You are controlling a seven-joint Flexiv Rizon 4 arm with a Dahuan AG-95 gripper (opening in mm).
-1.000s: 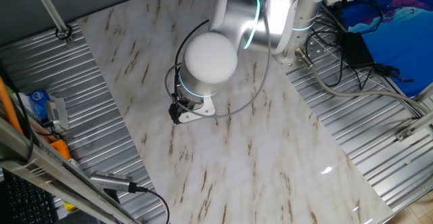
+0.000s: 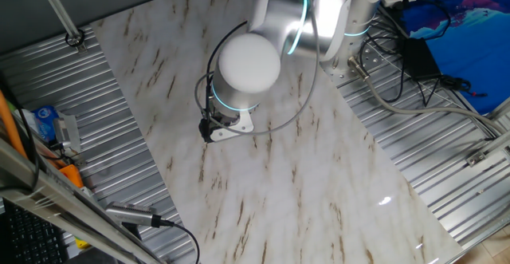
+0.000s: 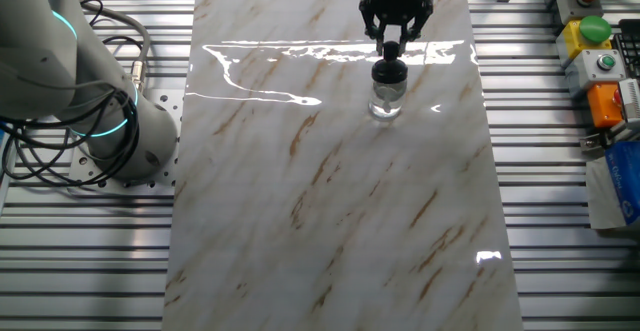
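A clear jar [image 3: 385,101] with a black lid [image 3: 389,71] and a small black knob on top is upright at the far side of the marble board in exterior view 2. My black gripper [image 3: 391,43] points down from the top edge of that view, its fingertips right at the knob. Whether they press on it or stand just apart from it cannot be told. In exterior view 1 the round white wrist cover [image 2: 249,62] hides most of the gripper and the jar; only a white bracket [image 2: 233,131] and a black part beside it show.
The marble board [image 3: 330,211] is otherwise bare, with bright reflections. Along its far side from the arm base stand a green button box [image 3: 595,31], an orange box [image 3: 604,104] and a blue packet [image 3: 626,179]. A hose loops beside the wrist in exterior view 1.
In exterior view 1 the wrist and bracket have shifted slightly toward the top of the picture since about a second ago.
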